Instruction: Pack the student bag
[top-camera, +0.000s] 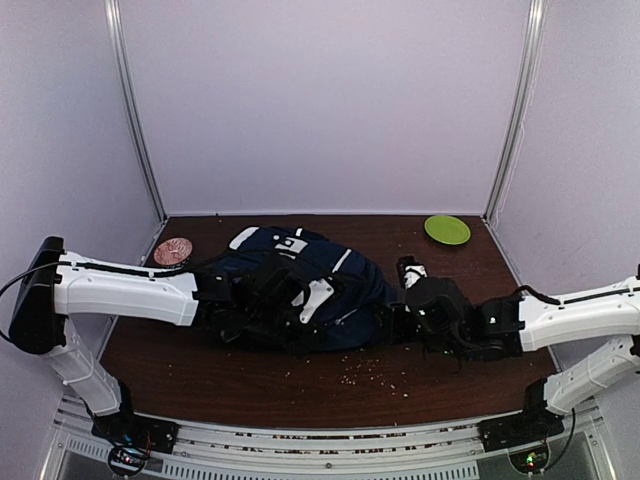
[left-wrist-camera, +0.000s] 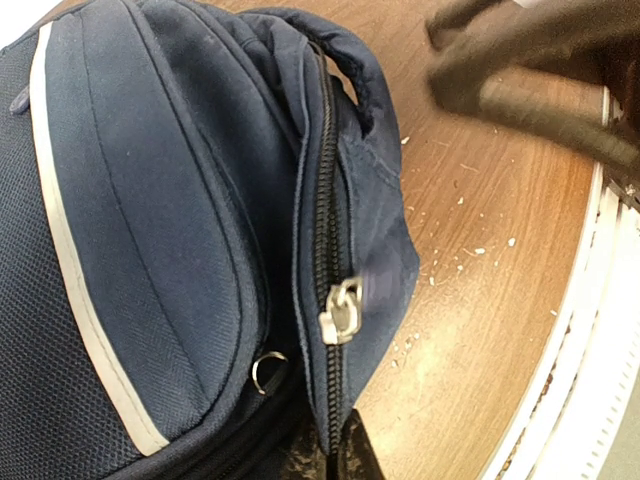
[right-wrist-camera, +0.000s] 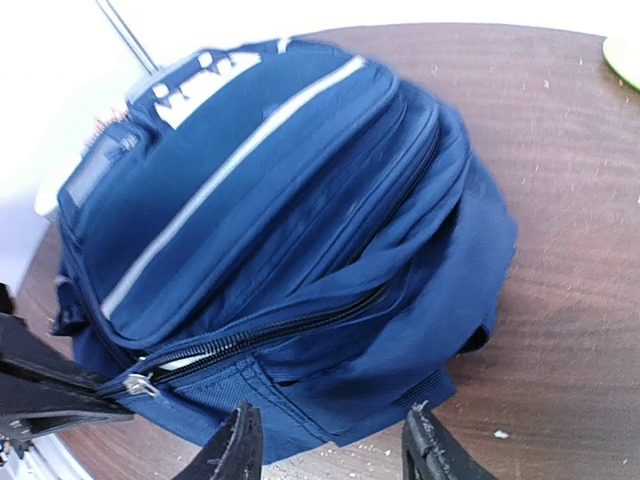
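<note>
The navy backpack (top-camera: 340, 260) lies on the dark wooden table (top-camera: 180, 370), a long zipper (left-wrist-camera: 330, 220) running along its near pocket with a silver puller (left-wrist-camera: 343, 310). My left gripper is shut on the end of that zipper's edge, pinching the fabric. My right gripper stands open at the bag's right side, its fingers over the table beside the pocket, nothing visible between them.
A green plate (top-camera: 447, 229) sits at the back right, a red patterned bowl (top-camera: 173, 252) at the back left. Small crumbs dot the front of the table. The back-right area is otherwise clear.
</note>
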